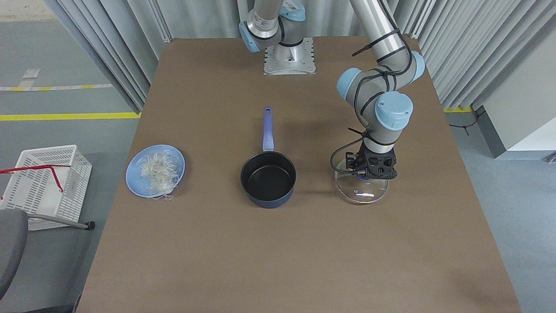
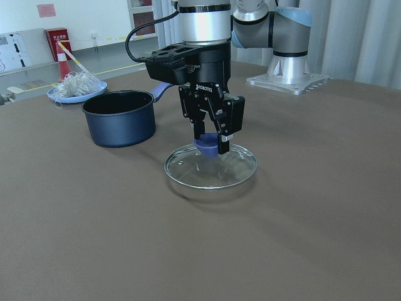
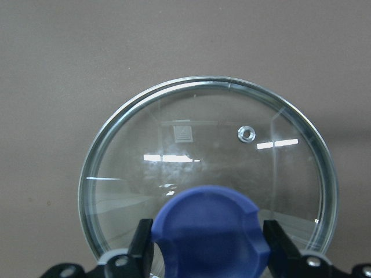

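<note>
A clear glass lid (image 2: 188, 169) with a blue knob (image 3: 206, 231) is low over the tabletop, right of the pot in the front view (image 1: 359, 190). My gripper (image 2: 210, 135) is shut on that knob, its dark fingers on either side in the wrist view. The dark blue pot (image 1: 268, 180) stands uncovered, its blue handle (image 1: 268, 125) pointing to the back. Whether the lid touches the table is hard to tell.
A blue plate (image 1: 135, 180) of white stringy stuff lies left of the pot. My own arm's base (image 1: 289, 60) stands at the back. The front and right of the table (image 1: 323, 261) are clear.
</note>
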